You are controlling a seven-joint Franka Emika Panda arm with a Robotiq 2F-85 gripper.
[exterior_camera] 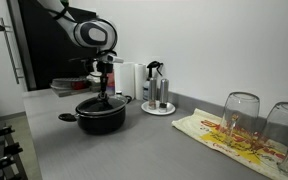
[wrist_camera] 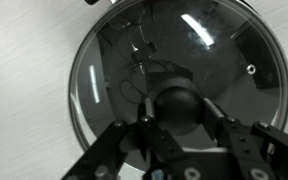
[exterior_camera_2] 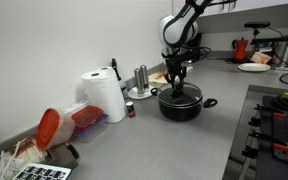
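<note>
A black pot (exterior_camera: 102, 122) with side handles stands on the grey counter at the left in exterior view 1. Its glass lid (wrist_camera: 234, 60) has a metal rim and a round black knob (wrist_camera: 178, 108). From above, my gripper (exterior_camera: 103, 92) reaches down to the lid's middle. In the wrist view the fingers (wrist_camera: 136, 128) close on the knob from both sides, so the gripper is shut on it. The lid (exterior_camera_2: 190, 95) appears to lie on or very near the pot; any small gap cannot be made out.
Behind the pot are a white plate (exterior_camera: 158, 108) with shakers and a paper towel roll (exterior_camera_2: 101, 99). Two upturned glass jars (exterior_camera: 240, 112) stand on a patterned cloth (exterior_camera: 212, 130) at the right. The counter's middle is clear.
</note>
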